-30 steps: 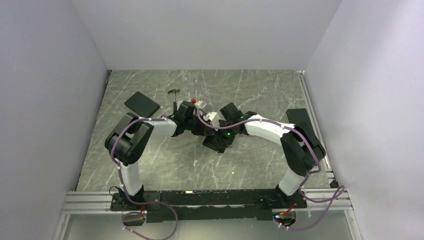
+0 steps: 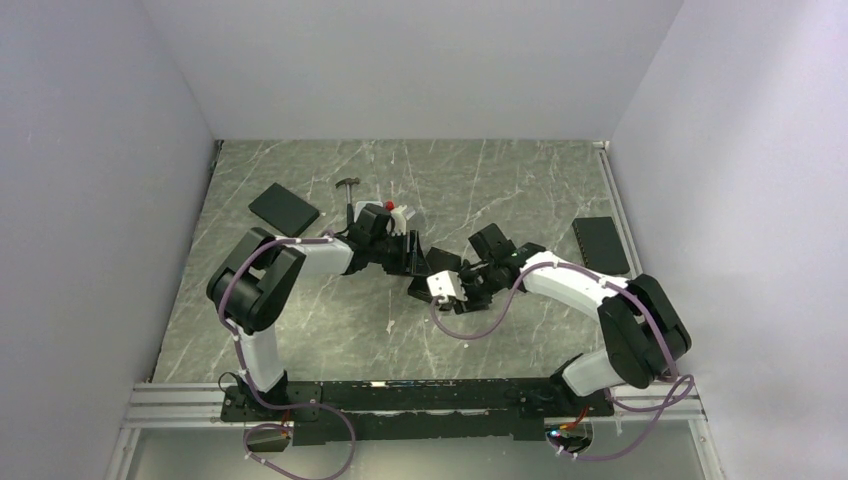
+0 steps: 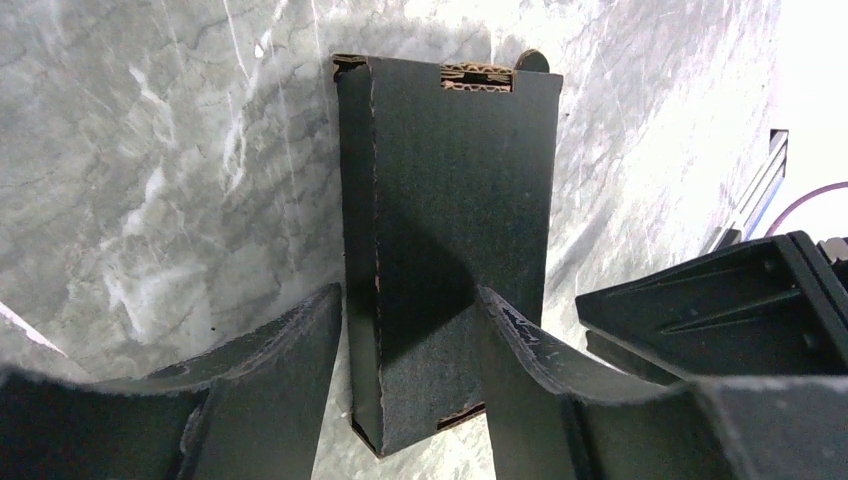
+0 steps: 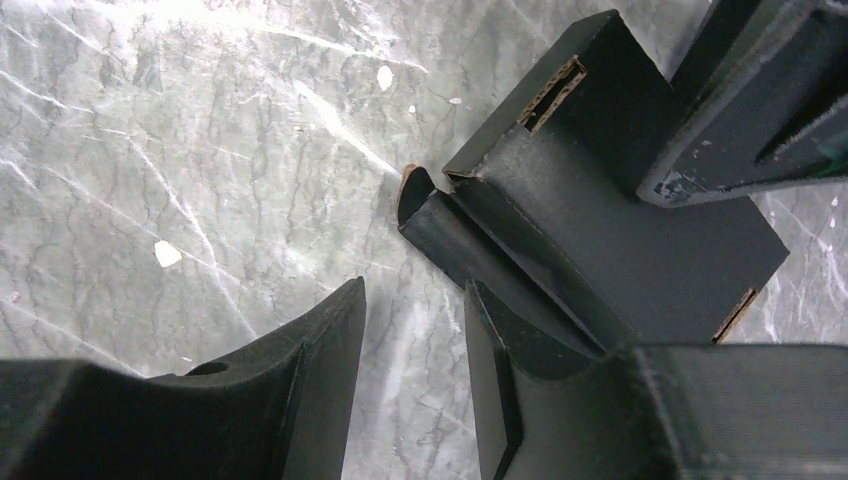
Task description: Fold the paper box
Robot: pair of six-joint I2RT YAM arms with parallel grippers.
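The black cardboard box (image 3: 455,170) lies flat on the marbled table, shut into a slim block with a small tab (image 3: 532,62) sticking out at one end. My left gripper is part open over it; its left finger is by the box's long side, its right finger overlaps the top face. Whether either touches is unclear. In the right wrist view a narrow side flap (image 4: 500,265) stands off the box (image 4: 640,220) along one long edge. Beside that flap my right gripper is open, with only table showing between its fingertips. From above, both grippers mostly cover the box (image 2: 443,260).
Two flat dark sheets lie apart, one at the left (image 2: 284,210) and one at the right (image 2: 601,246). A hammer (image 2: 348,190) lies behind the left arm. The front and back of the table are clear. Both grippers are close together.
The right arm has swung to the right and toward the front, its gripper lowering beside the box. More of the box shows from above. The left arm has shifted only slightly.
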